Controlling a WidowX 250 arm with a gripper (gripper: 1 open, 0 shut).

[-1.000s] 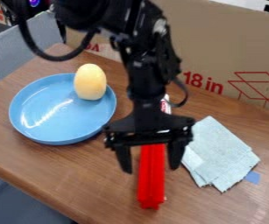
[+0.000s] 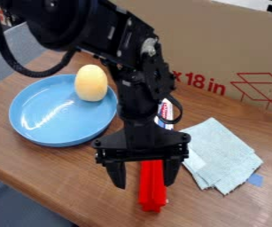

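Observation:
My black gripper stands open over a long red object lying on the wooden table, its two fingers to either side of that object, which is partly hidden by the gripper body. A white, printed part shows behind the wrist. To the left is a blue plate, with a pale yellow egg-shaped object at its back right edge. A folded light-blue cloth lies to the right of the gripper.
A cardboard box stands along the back. The table's left edge drops to a grey-blue area. Bare wood is clear at the front left.
The gripper and arm have moved slightly left and down over the red object, covering more of it. The plate, egg-shaped object and cloth have not moved.

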